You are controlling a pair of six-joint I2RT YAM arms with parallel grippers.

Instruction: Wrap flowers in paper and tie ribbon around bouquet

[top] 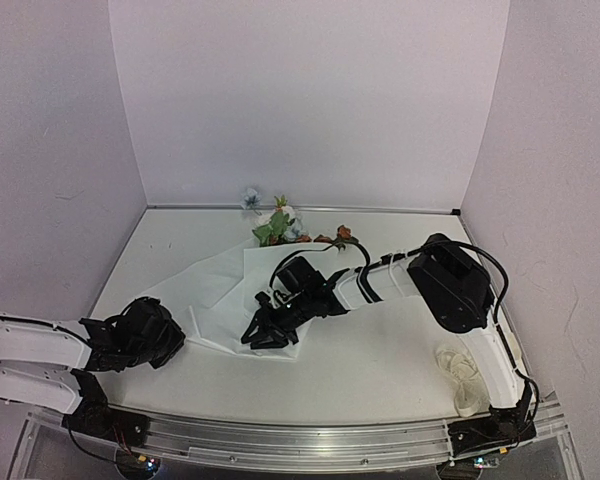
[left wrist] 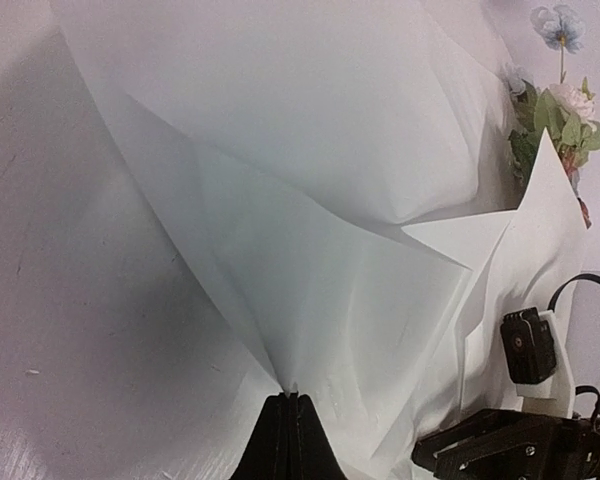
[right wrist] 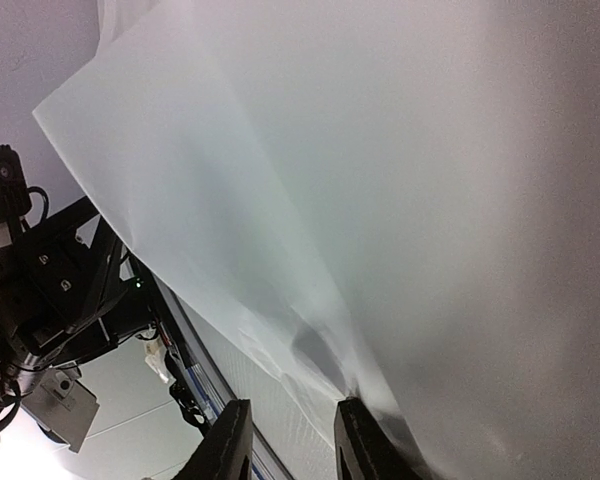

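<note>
White wrapping paper (top: 215, 285) lies folded across the left and middle of the table. The bouquet of fake flowers (top: 280, 225) lies at its far edge, with blue, white and orange blooms and green leaves; its stems are hidden by paper. At the near left, my left gripper is shut on an edge of the paper, where creases meet at its tips. Above the paper's near right part, my right gripper has its fingers (right wrist: 225, 445) apart, the paper's edge running close by one tip.
A cream bundle of ribbon or cord (top: 462, 378) rests at the table's near right, beside the right arm. A metal rail (top: 300, 440) borders the front. Bare table shows at the right rear and near middle.
</note>
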